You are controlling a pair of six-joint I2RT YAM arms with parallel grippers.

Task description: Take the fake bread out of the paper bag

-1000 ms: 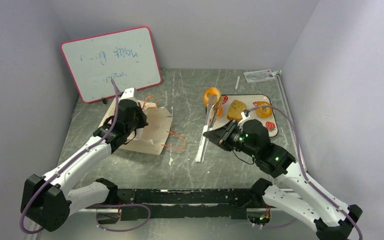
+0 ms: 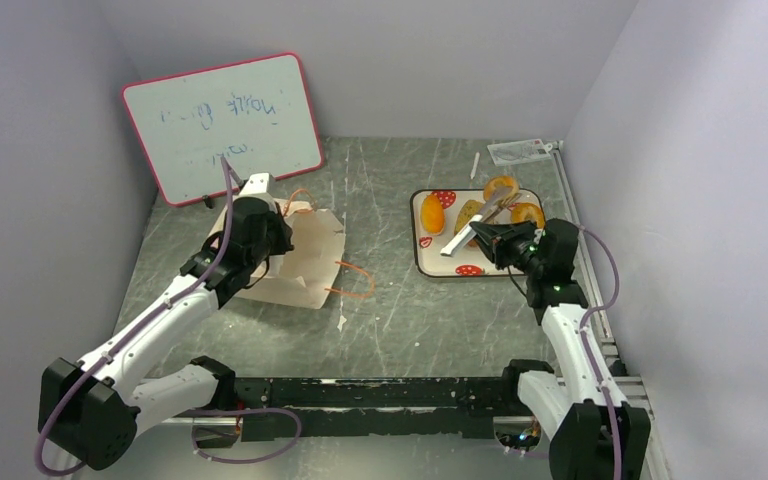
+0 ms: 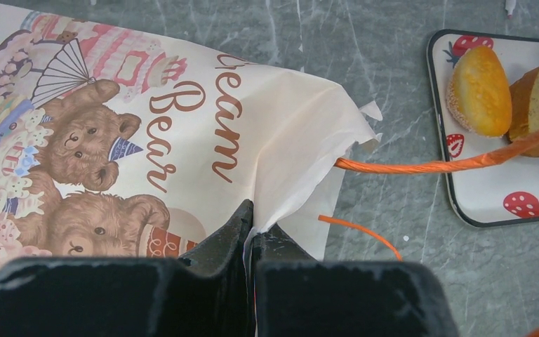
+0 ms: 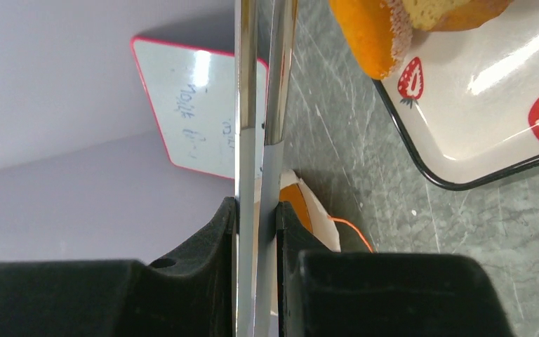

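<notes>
My left gripper is shut on the mouth edge of the paper bag (image 3: 182, 126), a white bag printed with bears and fitted with orange cord handles. The bag lies on its side at the left, its mouth toward the tray. Something orange (image 4: 296, 206) shows inside the mouth in the right wrist view. My right gripper grips metal tongs (image 4: 245, 168) with pale handles. At the tongs' far end in the top view is a ring-shaped fake bread (image 2: 501, 186), over the back edge of the strawberry tray (image 2: 440, 268). Whether it touches the tray is unclear.
On the tray are an orange bun (image 2: 433, 213), a cut loaf (image 2: 468, 212) and another ring-shaped bread (image 2: 531, 215). A whiteboard (image 2: 225, 125) leans behind the bag. Grey table (image 2: 385, 340) lies clear between bag and tray.
My right arm has swung right, carrying the tongs and ring bread from the tray's left edge to above its back part. The left arm and bag have hardly moved.
</notes>
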